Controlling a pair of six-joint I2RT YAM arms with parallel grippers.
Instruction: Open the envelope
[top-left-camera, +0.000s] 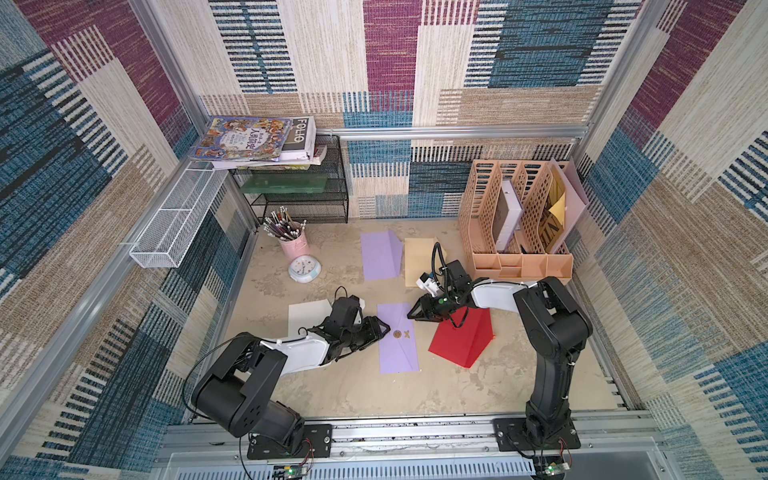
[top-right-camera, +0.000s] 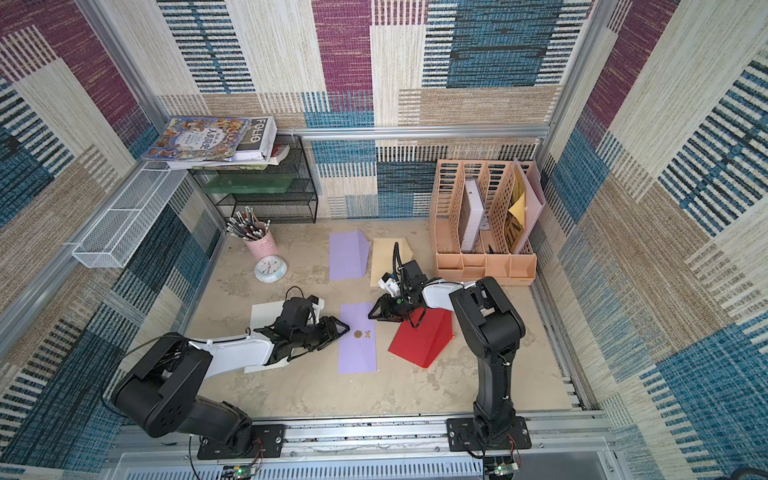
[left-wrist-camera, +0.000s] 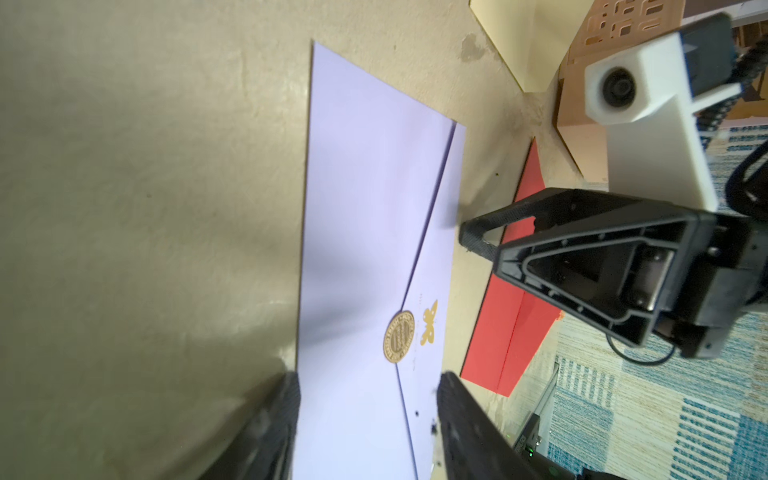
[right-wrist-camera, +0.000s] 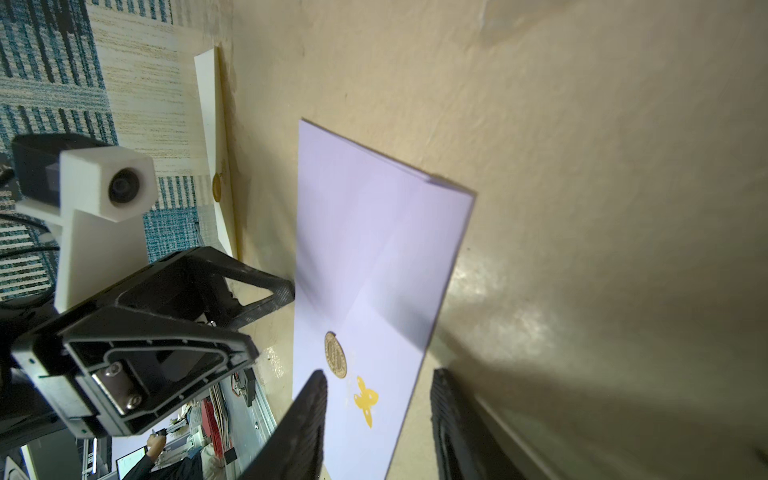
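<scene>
A lilac envelope (top-left-camera: 397, 356) with a round seal (left-wrist-camera: 398, 336) and a gold butterfly sticker (right-wrist-camera: 365, 397) lies flat between my grippers. My left gripper (top-left-camera: 378, 328) is at its left edge, open, its fingertips low over that edge in the left wrist view. My right gripper (top-left-camera: 414, 314) is at its upper right edge, its fingers apart and nothing seen between them; in the right wrist view the envelope's right edge runs between the fingertips.
A red envelope (top-left-camera: 456, 344) lies right, a white one (top-left-camera: 304, 312) under the left arm. Another lilac (top-left-camera: 380, 254) and a cream envelope (top-left-camera: 420, 248) lie behind. A clock (top-left-camera: 305, 269), pen cup (top-left-camera: 292, 244) and organiser (top-left-camera: 512, 264) stand at the back.
</scene>
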